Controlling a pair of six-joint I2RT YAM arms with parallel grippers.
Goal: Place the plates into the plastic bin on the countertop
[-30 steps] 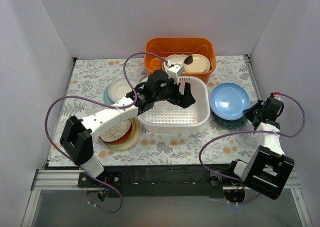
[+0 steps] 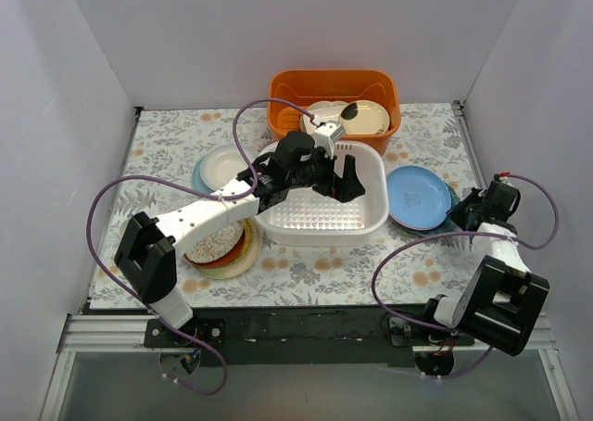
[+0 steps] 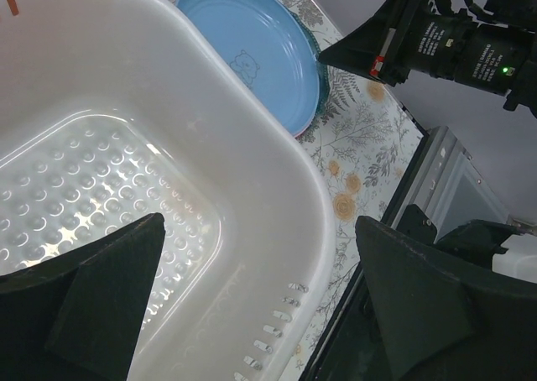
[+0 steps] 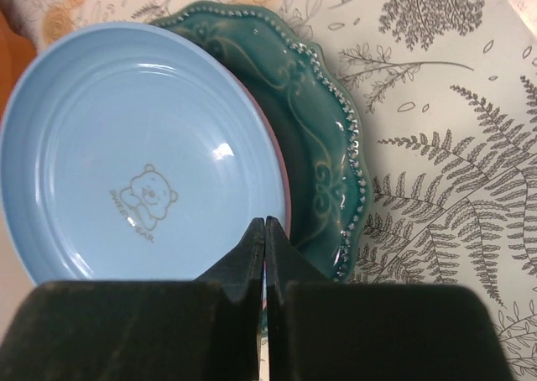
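Note:
A white plastic bin (image 2: 306, 217) sits mid-counter, my open left gripper (image 2: 345, 182) over it with nothing between its fingers. To its right a blue plate (image 2: 414, 195) with a bear print lies on a pink-edged plate and a green scalloped plate (image 4: 334, 163). My right gripper is shut, its tips at the blue plate's right rim, nothing visible between them. On the left lie stacked white and coloured plates (image 2: 222, 166).
An orange bin (image 2: 287, 87) at the back holds cream plates and a dark spoon. Counter at the front right is clear. Walls close in on both sides.
Since a second ago the blue plate has shifted slightly down over the green one, and the right arm has moved a little at the plates' edge. My right gripper closed at the blue plate's rim but didn't get hold of the plate.

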